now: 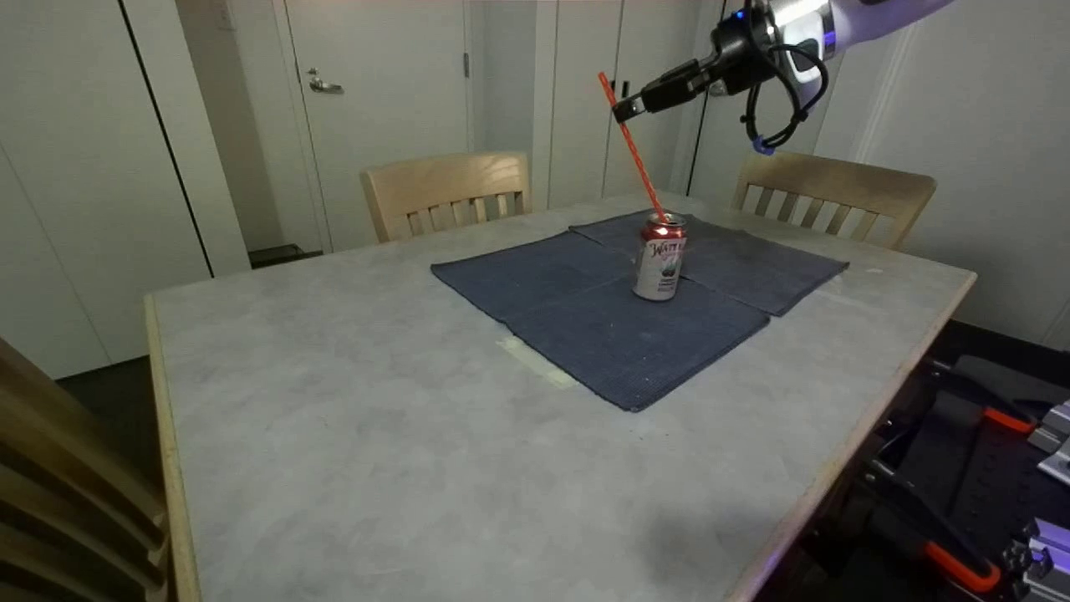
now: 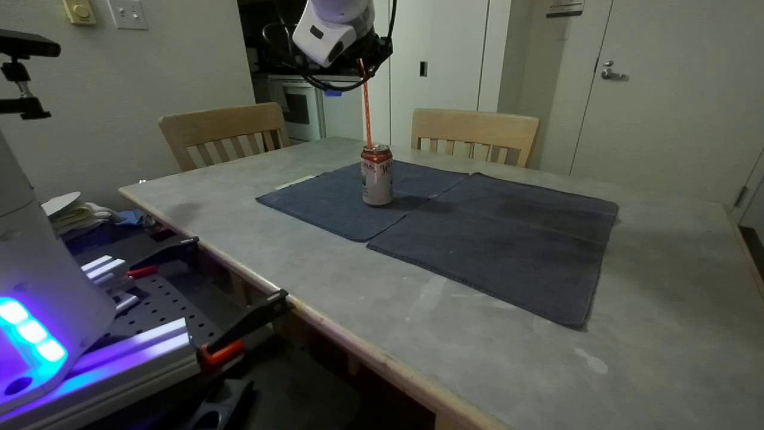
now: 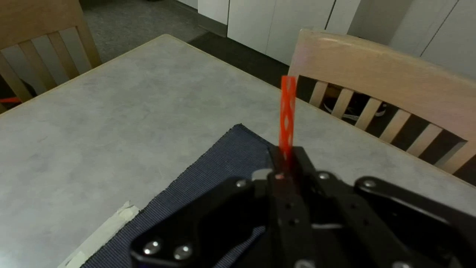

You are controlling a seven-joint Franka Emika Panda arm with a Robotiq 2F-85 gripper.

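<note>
A red patterned straw point(image 1: 642, 167) leans up and to the left from the top of a red and white can point(image 1: 659, 262) in exterior view 1. My gripper point(image 1: 619, 114) is shut on the straw's upper part, well above the can. The can stands on the dark blue cloth point(image 1: 612, 331), nearly upright. From the other side, the straw point(image 2: 367, 114) rises from the can's top point(image 2: 376, 175). In the wrist view the straw point(image 3: 287, 114) sticks up from between my fingertips, while the can is hidden there.
Wooden chairs point(image 1: 446, 184) stand along the table's far side. The grey table point(image 1: 401, 431) is bare around the cloths. Clamps with orange handles point(image 1: 960, 567) and metal rails line the table's robot side.
</note>
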